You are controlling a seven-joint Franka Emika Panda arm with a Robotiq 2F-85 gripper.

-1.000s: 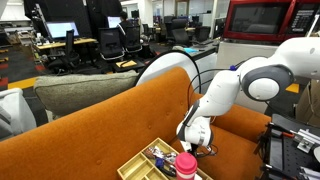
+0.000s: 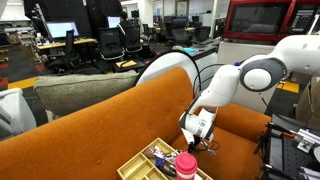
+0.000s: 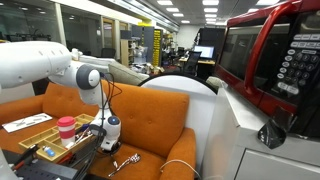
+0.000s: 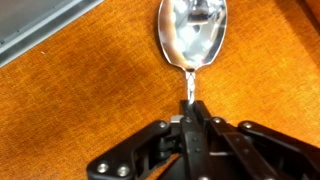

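In the wrist view a shiny metal spoon [image 4: 192, 35] points away from my gripper, which is shut on the spoon's handle. Most of the handle is hidden by the fingers. Orange couch fabric lies behind the spoon. From the first exterior view, my gripper [image 2: 206, 147] is low over the couch seat, just right of the wooden tray. In the second exterior view the gripper [image 3: 110, 148] is low over the seat, and silvery metal [image 3: 129, 161] shows to its right; whether that is the held spoon is hard to tell.
A wooden compartment tray [image 2: 133, 168] with small items stands on the seat. A red-and-white container [image 2: 186, 167] stands at the tray's near right side. The couch backrest [image 2: 90, 125] rises behind. In the wrist view a grey edge [image 4: 45, 25] crosses the upper left corner.
In the first exterior view, my arm's end has shifted right and slightly up since about a second ago, away from the tray. Tray and container have stayed put.
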